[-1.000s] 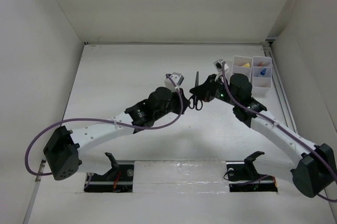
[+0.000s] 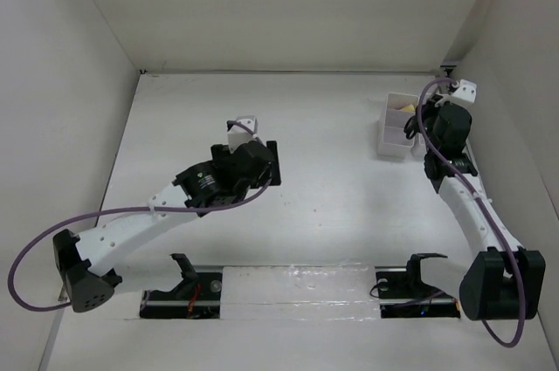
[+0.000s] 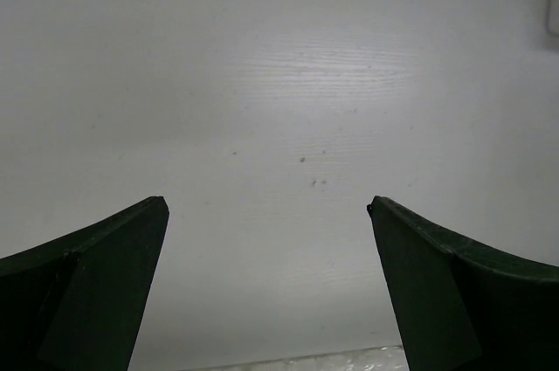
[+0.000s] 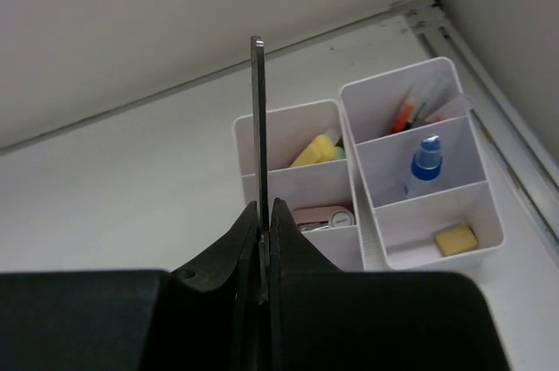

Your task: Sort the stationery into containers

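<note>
My right gripper is shut on a pair of scissors, whose upright metal blade [image 4: 258,109] shows in the right wrist view above two white divided containers. The left container [image 4: 314,179] holds yellow items [image 4: 311,152] and a pink-and-silver item [image 4: 319,214]; the right one [image 4: 402,198] holds pens [image 4: 404,114], a blue-capped bottle [image 4: 426,157] and a sponge-like block [image 4: 454,238]. In the top view the right arm partly hides them. My left gripper stands open over bare table, nothing between its fingers, left of centre.
Walls enclose the white table [image 2: 332,205] at back and sides, with a metal rail along the back and right edges. Its middle and left are clear. A clear sheet [image 2: 297,292] lies along the front.
The right gripper has carried the scissors from the middle rightward to the containers. My left gripper has moved left, away from where it met the scissors, and is now open.
</note>
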